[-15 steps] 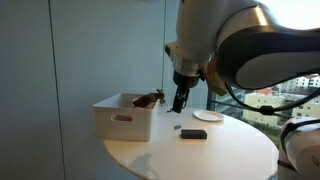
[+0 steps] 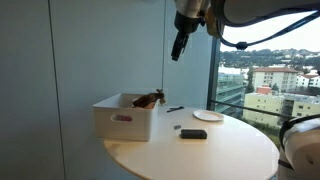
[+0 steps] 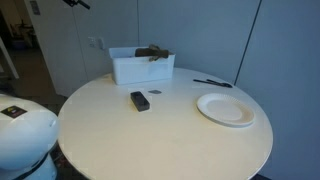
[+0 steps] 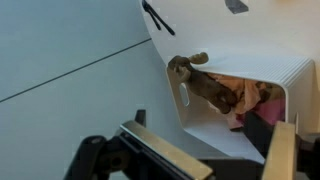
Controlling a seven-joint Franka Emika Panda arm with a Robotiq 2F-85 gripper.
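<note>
My gripper (image 2: 180, 46) hangs high above the table, up and to the right of the white box, well clear of everything. In the wrist view the gripper is open, its two fingers wide apart, with nothing held between them. Beyond the fingers the white box (image 4: 213, 128) shows from above. It holds a brown plush-like thing (image 4: 203, 88), partly over the rim, and orange and reddish cloth (image 4: 243, 95). A black block (image 3: 140, 101) lies on the table in front of the box. On the right sits an empty white plate (image 3: 226, 110).
Dark slim utensils (image 3: 212, 83) lie at the back of the round white table (image 3: 190, 150). A small flat grey piece (image 3: 155, 92) is near the block. The table's front is bare; a window (image 2: 265, 80) stands behind the arm.
My gripper has risen from low beside the box to high above the table, and the arm has drawn up with it. The box, block and plate have not moved.
</note>
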